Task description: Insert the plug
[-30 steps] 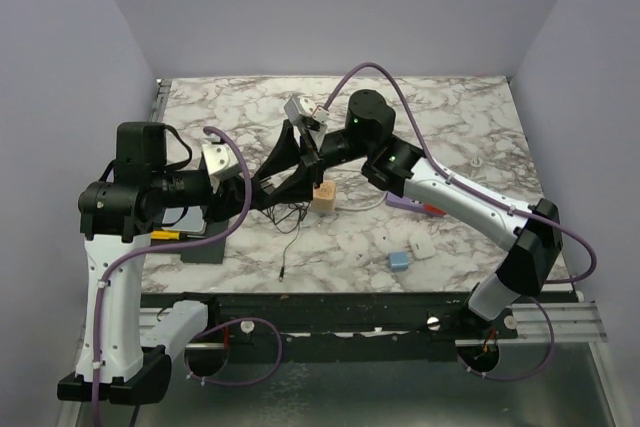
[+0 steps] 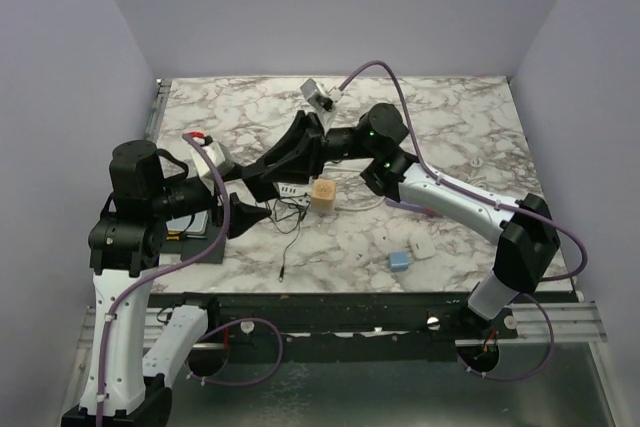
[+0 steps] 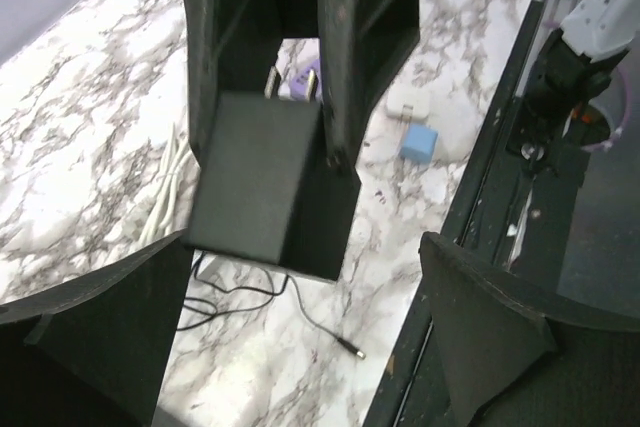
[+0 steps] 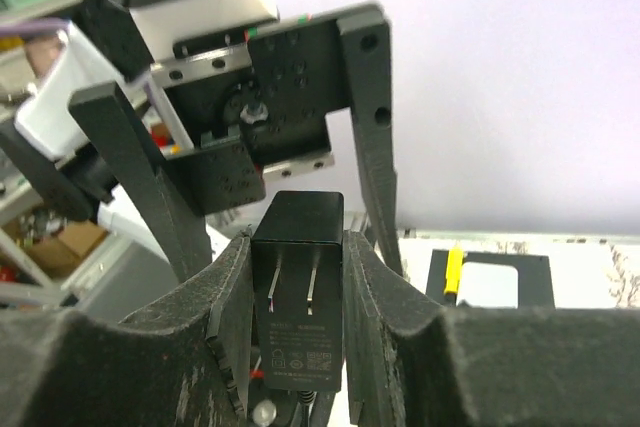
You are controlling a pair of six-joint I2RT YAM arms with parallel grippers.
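Observation:
A black plug adapter (image 4: 298,317) with two pins is held upright in my right gripper, whose fingers are shut on its sides, as the right wrist view shows. In the left wrist view the same adapter (image 3: 250,177) sits between the right gripper's fingers, pins upward. My left gripper stands open just short of it, its fingers apart with nothing between them. In the top view both grippers meet above the middle-left of the table.
Black and grey cables (image 3: 265,292), white cords (image 3: 160,197), a blue block (image 2: 398,260), a wooden block (image 2: 323,195) and a dark pad (image 2: 205,252) lie on the marble table (image 2: 460,117). The table's right part is fairly clear.
My left arm has moved slightly and tilted toward the front, separating a little from the right gripper. The right gripper with the adapter has shifted slightly toward the right.

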